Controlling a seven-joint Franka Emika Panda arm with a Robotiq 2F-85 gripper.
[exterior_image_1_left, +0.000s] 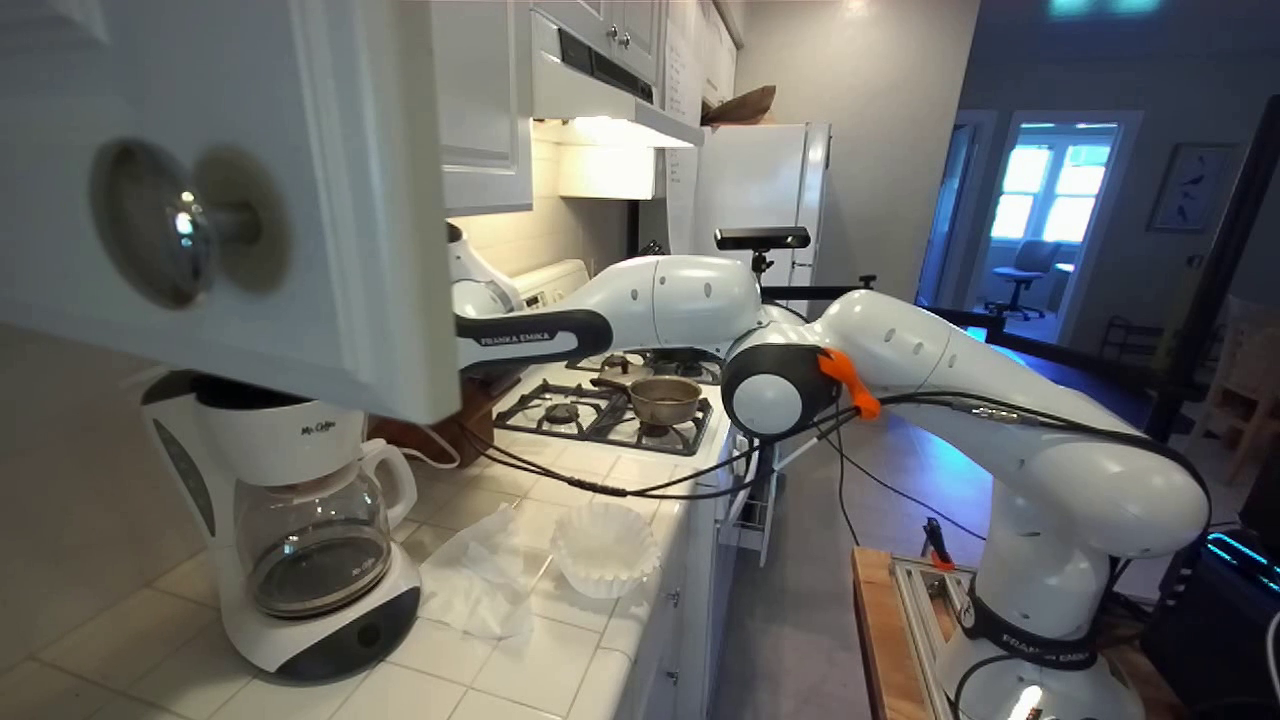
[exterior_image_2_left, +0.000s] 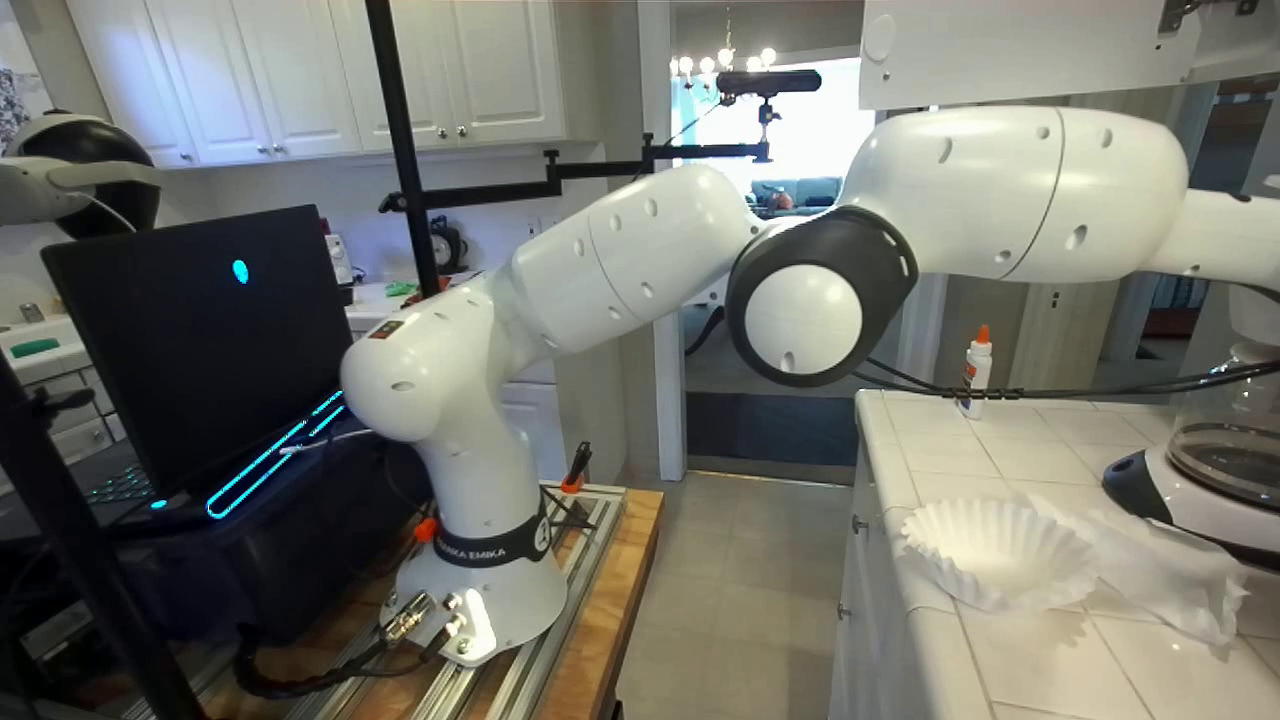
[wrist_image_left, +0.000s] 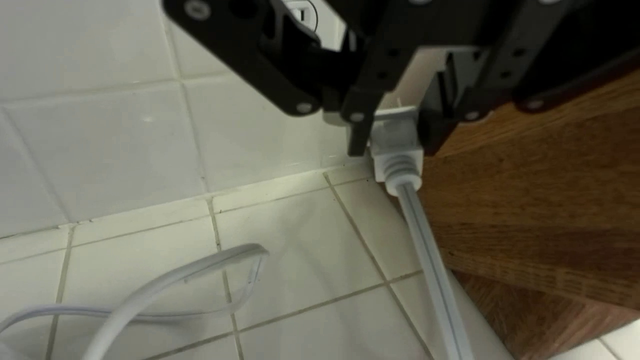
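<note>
In the wrist view my gripper is shut on a white plug, whose cord hangs down from it. The plug's upper end lies hidden between and behind the fingers. To the upper left, part of a white wall outlet shows on the tiled wall, apart from the plug. In exterior view 1 the open cabinet door hides my gripper. A white coffee maker with a glass carafe stands on the counter below that door.
A wooden block stands close on the plug's right. More white cord loops over the counter. A paper coffee filter and crumpled paper lie near the coffee maker. The open cabinet door hangs above; a pan sits on the stove.
</note>
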